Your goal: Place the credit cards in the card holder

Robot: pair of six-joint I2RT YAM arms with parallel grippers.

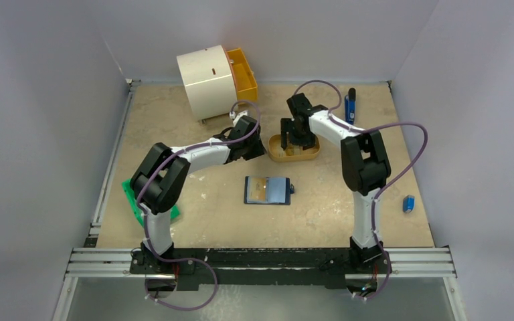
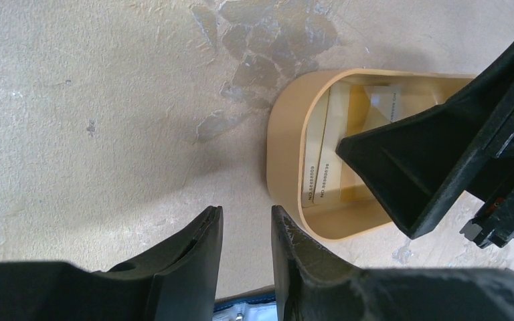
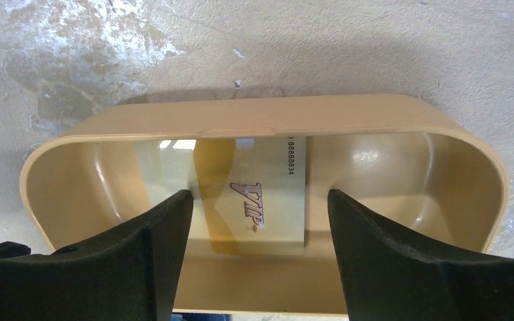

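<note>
Several pale cards lie inside a tan oval tray [image 3: 401, 110]; one VIP card [image 3: 274, 231] shows clearly in the right wrist view. Over that tray, my right gripper is open, its fingertips on either side of the VIP card with space between. In the top view the open card holder [image 1: 276, 190] lies flat nearer the front, a brownish card on its left half. Left of the tray, my left gripper is open above bare table, empty. Two card edges [image 2: 333, 144] show along the tray's left end in the left wrist view.
A white rounded box with a yellow drawer [image 1: 243, 73] stands at the back. A blue object [image 1: 350, 109] lies at the back right, a small blue box [image 1: 408, 204] at the right edge. Behind the left arm is a green tray [image 1: 175, 213]. Around the holder the table is clear.
</note>
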